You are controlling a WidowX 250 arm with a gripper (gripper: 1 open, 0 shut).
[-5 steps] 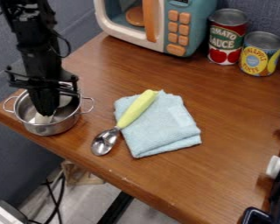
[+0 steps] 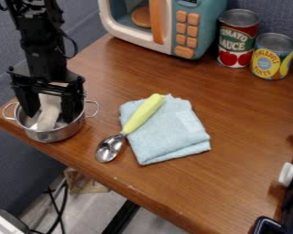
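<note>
My black gripper (image 2: 48, 102) is at the left, reaching down into a steel pot (image 2: 61, 132) with two side handles. A pale object (image 2: 47, 117) shows inside the pot below the fingers; whether they hold it I cannot tell. A spoon (image 2: 110, 148) with a yellow handle lies to the right of the pot, its handle over a folded light-blue cloth (image 2: 174, 139).
A toy microwave (image 2: 192, 27) stands at the back, beside a tomato can (image 2: 236, 41) and a yellow-labelled can (image 2: 273, 59). A dark appliance (image 2: 280, 210) lines the right edge. The middle-right of the wooden table (image 2: 234, 119) is clear.
My gripper has risen slightly and shifted, and more of the pale object inside the pot now shows. The other things have not moved.
</note>
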